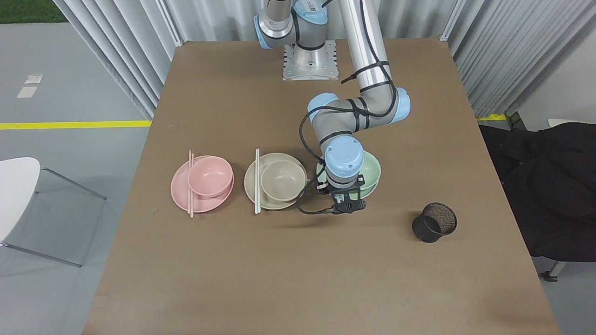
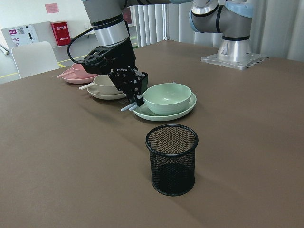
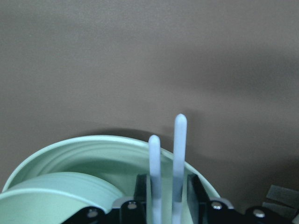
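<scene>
My gripper is down at the green plate (image 2: pixel 166 118), its fingertips either side of two pale chopsticks (image 3: pixel 179 144) that lie across the plate's rim beside the green bowl (image 2: pixel 167 95). In the wrist view a small gap shows near the chopsticks, and I cannot tell whether the fingers press on them. In the front view the arm hides much of this place setting.
Cream (image 1: pixel 283 179) and pink (image 1: pixel 210 176) bowl sets, each with chopsticks, stand to the left in the front view. A black mesh cup (image 1: pixel 434 223) stands front right. The near part of the table is otherwise clear.
</scene>
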